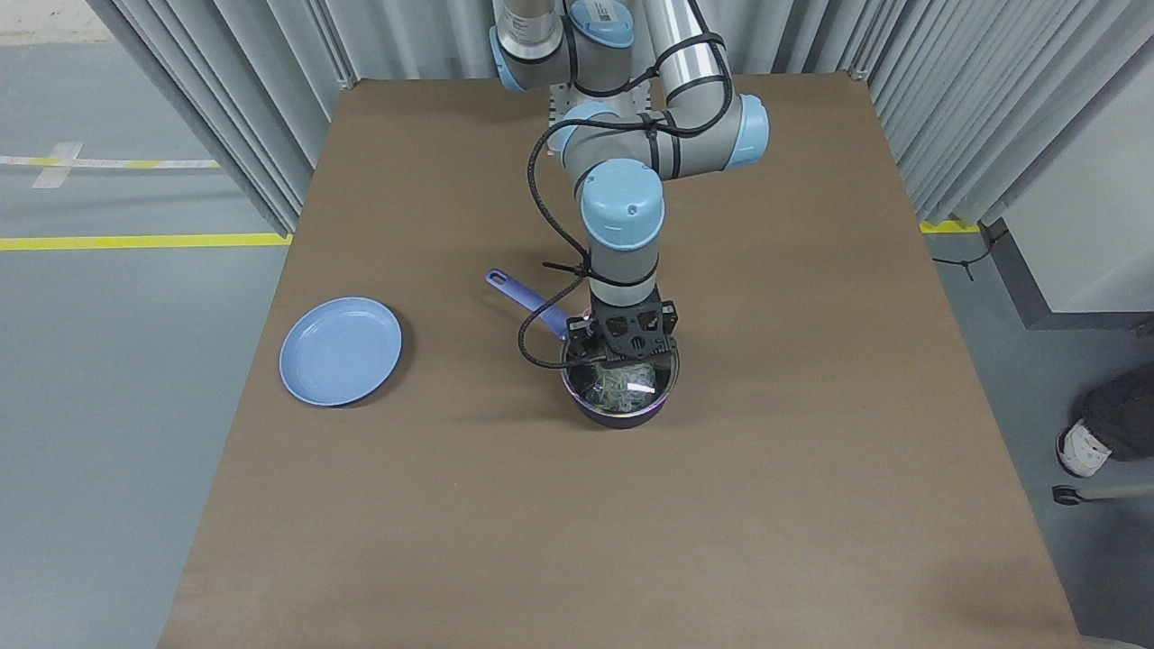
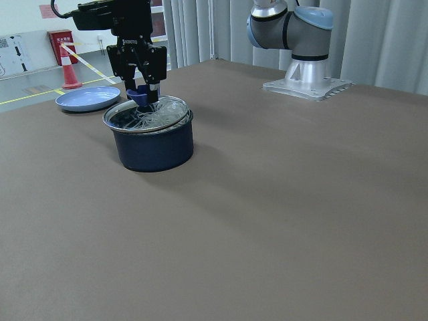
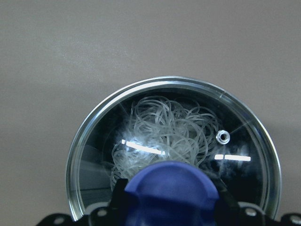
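Observation:
A dark pot (image 1: 613, 422) (image 2: 153, 151) with a long blue handle (image 1: 515, 290) stands mid-table, holding tangled translucent strands under a glass lid (image 1: 627, 390) (image 3: 94, 155). My gripper (image 1: 618, 348) (image 2: 143, 91) is directly over the lid, shut on its blue knob (image 3: 170, 193) (image 2: 140, 97). In the left view the lid sits at the pot's rim, slightly tilted or offset; whether it is fully seated I cannot tell.
A blue plate (image 1: 340, 351) (image 2: 88, 98) lies on the table (image 1: 779, 487) to the left in the front view. The table's front and right are clear; curtains line the back.

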